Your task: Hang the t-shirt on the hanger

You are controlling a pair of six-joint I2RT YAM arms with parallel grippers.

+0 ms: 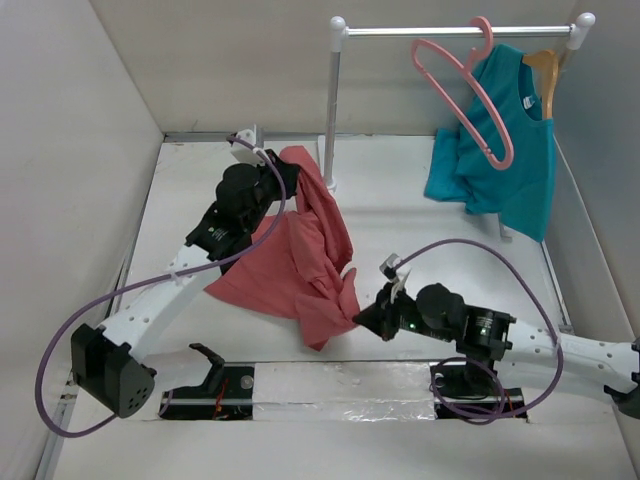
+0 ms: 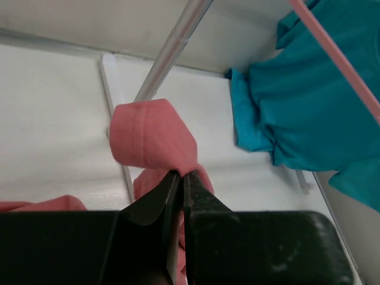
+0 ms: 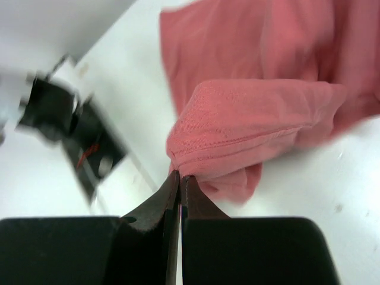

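My left gripper is shut on a lifted fold of the pink t shirt [image 1: 285,275] at upper left of the top view; the fold [image 2: 151,130] rises above its fingertips in the left wrist view. My right gripper, nearer the front, is shut on another pink fold [image 3: 249,119] at the shirt's lower right corner. The shirt hangs and spreads between them. A pink hanger [image 1: 455,90] hangs from the rail [image 1: 400,31] at upper right.
A teal shirt [image 1: 515,170] on a wooden hanger [image 1: 547,75] occupies the rack's right side. The rack's post [image 1: 333,90] stands behind the pink shirt. Walls enclose the sides and back; white floor shows right of the pink shirt.
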